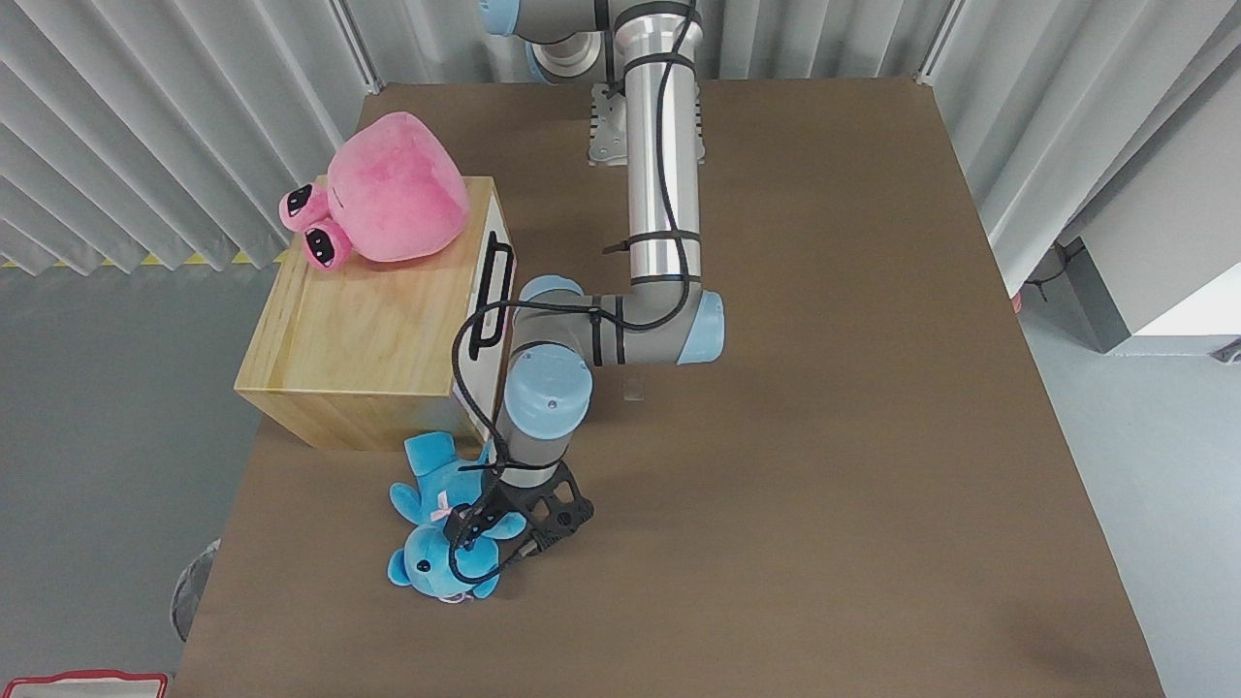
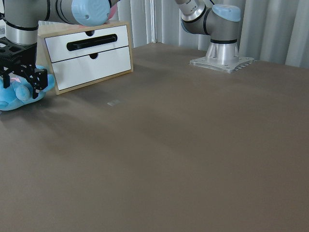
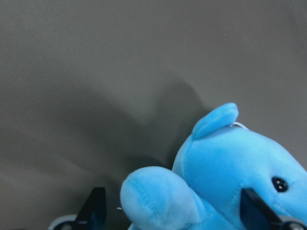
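Note:
A blue plush toy (image 1: pixel 428 556) with a pink bow lies on the brown table just in front of the wooden drawer box. My gripper is down over the toy, its two black fingers apart with blue plush between and under them; in the wrist view one finger presses against the toy's head, the other is over the table. In the left view the gripper hangs beside the toy (image 2: pixel 14 96), partly covering it.
The drawer box (image 1: pixel 349 337) with white drawer fronts stands at the table's left, a pink plush (image 1: pixel 396 192) on top. My arm (image 2: pixel 222 43) is mounted at the back. The table's middle and right (image 1: pixel 849 465) are clear.

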